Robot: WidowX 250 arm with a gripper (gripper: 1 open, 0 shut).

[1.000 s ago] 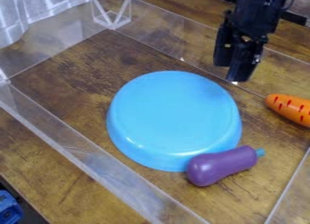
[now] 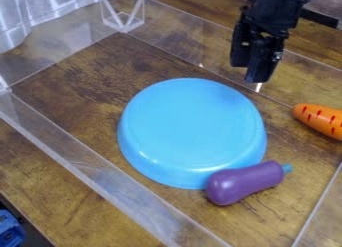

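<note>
My black gripper (image 2: 257,61) hangs at the top right, behind the blue disc, above the wooden surface; whether its fingers are apart or together is hard to make out. The light blue disc (image 2: 190,129) lies in the middle. A purple toy eggplant (image 2: 247,183) lies at its lower right, and an orange toy carrot (image 2: 318,120) at the right edge.
Clear plastic walls run along the back and lower left of the wooden surface (image 2: 78,86). Bare wood is free left of the disc. A small blue object (image 2: 8,231) shows at the bottom left corner.
My gripper has shifted slightly and changed its angle a little. The disc, eggplant and carrot have not moved.
</note>
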